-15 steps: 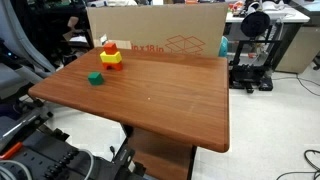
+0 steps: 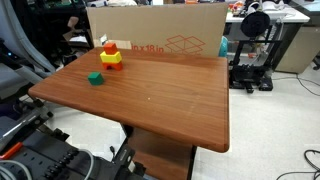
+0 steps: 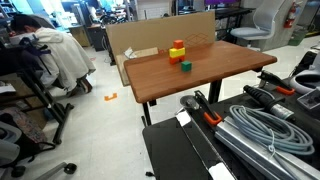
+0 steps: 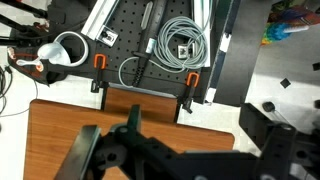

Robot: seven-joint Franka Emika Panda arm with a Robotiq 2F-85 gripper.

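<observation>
On the brown wooden table (image 2: pixel 165 95) stands a small stack with a red block (image 2: pixel 110 46) on top, a yellow piece (image 2: pixel 111 57) in the middle and red below. A separate green block (image 2: pixel 95 78) lies nearer the table's front left edge, apart from the stack. The second exterior view shows the same yellow piece (image 3: pixel 177 53) and green block (image 3: pixel 186 66). In the wrist view my gripper is open, its dark fingers wide apart with nothing between them. It looks down over the table's edge and the robot's base plate; no block shows there. Neither exterior view shows the gripper.
A cardboard panel (image 2: pixel 155 30) stands along the table's back. The black base plate carries a coiled grey cable (image 4: pixel 182 42) and orange-tipped clamps (image 4: pixel 99 72). The table's middle and right side are clear.
</observation>
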